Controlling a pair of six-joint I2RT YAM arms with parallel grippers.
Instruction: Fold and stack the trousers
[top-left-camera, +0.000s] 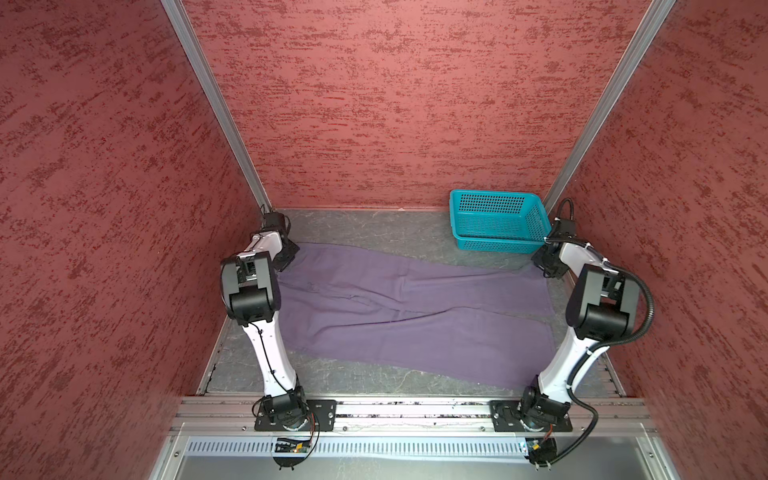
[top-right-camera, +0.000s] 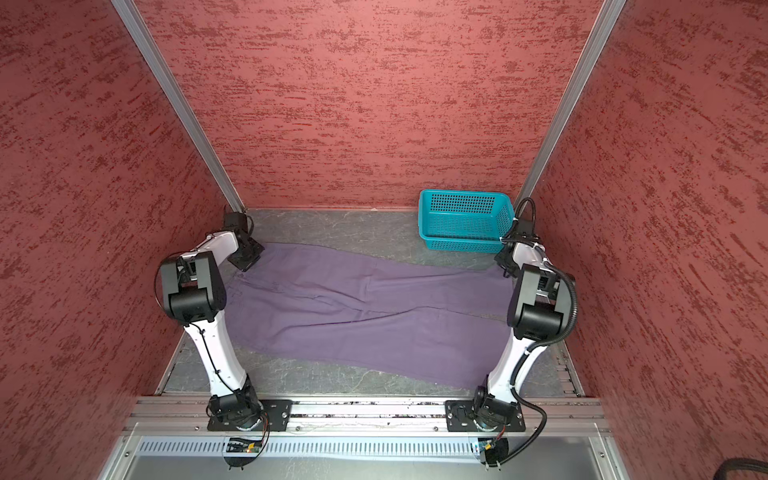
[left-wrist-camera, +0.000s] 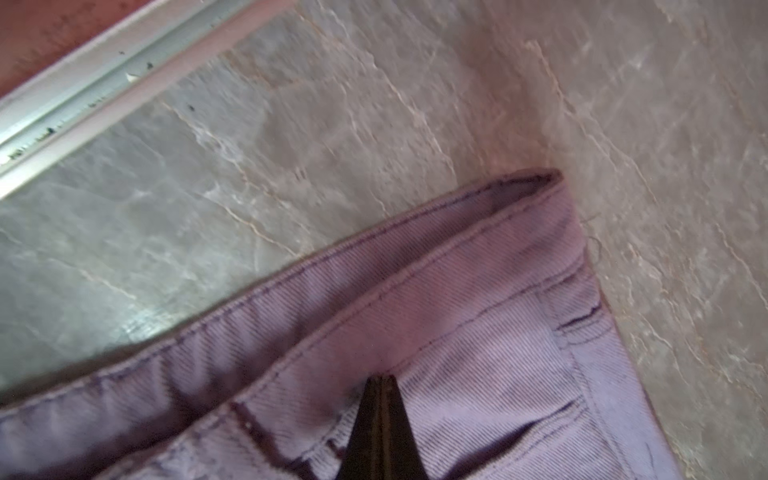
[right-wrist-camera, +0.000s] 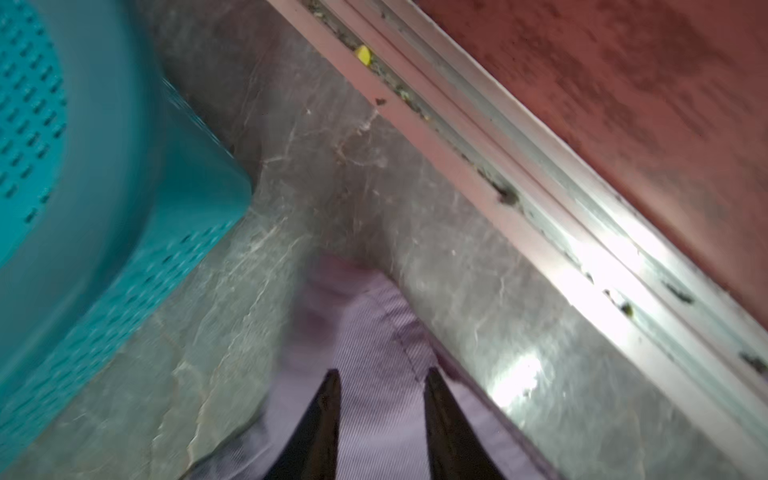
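Purple trousers (top-left-camera: 376, 280) lie spread sideways across the table, waistband at the left and leg ends at the right. In the left wrist view, the waistband (left-wrist-camera: 472, 264) gapes a little, and my left gripper is shut over the cloth just below it; whether any fabric is pinched between its tips cannot be seen. Over the far leg's end (right-wrist-camera: 376, 336), my right gripper stands part open, a finger on each side of a gap with cloth visible beyond. I cannot tell whether its fingertips touch the fabric.
A teal basket (top-right-camera: 465, 242), looking empty, stands at the back right, close beside the right gripper. A metal rail (right-wrist-camera: 512, 212) and red wall run along the right edge. Bare grey table (top-left-camera: 368, 228) shows behind the trousers.
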